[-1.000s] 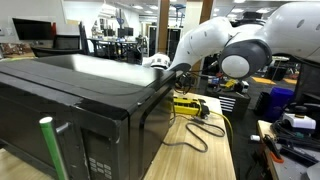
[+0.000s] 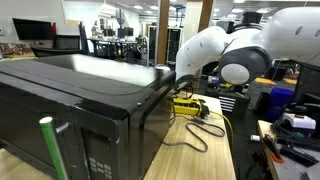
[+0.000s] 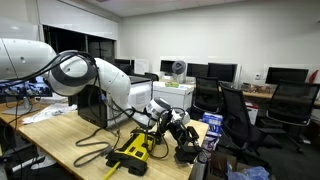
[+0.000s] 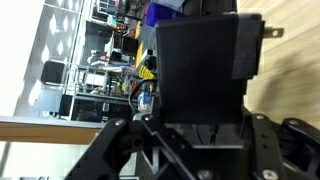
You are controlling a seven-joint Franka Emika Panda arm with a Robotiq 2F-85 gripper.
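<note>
In the wrist view a dark, block-shaped object point(image 4: 205, 65) fills the upper middle, directly in front of my gripper. The fingers are shut on it; its near face hides much of what lies beyond. Exterior view 2 has my gripper point(image 3: 178, 132) low over the right end of the table, past the yellow device. In exterior view 1 the far part of the arm point(image 2: 196, 52) descends behind the right end of the large black box, so the fingers and the held object are hidden there.
The large black box point(image 2: 75, 95) takes up the table's left side. A yellow device point(image 3: 131, 152) lies near the arm, with a looping dark cable point(image 3: 92, 154) beside it. Bare wood point(image 2: 195, 160) shows at the front. Office chairs point(image 3: 238, 120) stand beyond the table.
In exterior view 1 the far end of the arm has come down and to the right, from above the black box's rear edge to behind its right end. The box and yellow device stay put.
</note>
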